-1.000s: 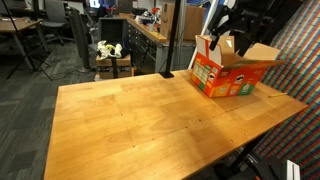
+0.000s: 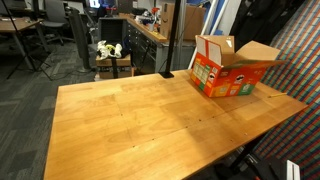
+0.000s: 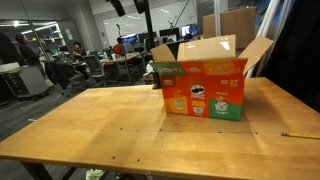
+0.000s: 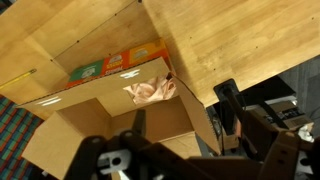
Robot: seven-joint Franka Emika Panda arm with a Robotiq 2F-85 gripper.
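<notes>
An open cardboard box with red, orange and green printed sides stands at the table's right side, its flaps spread. In exterior view 2 the box shows a Pringles-style label. Looking down, the wrist view shows a crumpled pinkish-tan thing inside the box by its wall. My gripper hangs above the box, its fingers apart; nothing shows between them. Exterior view 1 has only dark parts of the arm at its top edge, so the fingertips are hard to make out there.
The wooden table is bare across its left and middle. A thin yellow pencil-like stick lies right of the box. A dark post rises behind the table's far edge.
In exterior view 1, my gripper has risen from over the box, mostly out of the top of the frame. The box and table look unchanged.
</notes>
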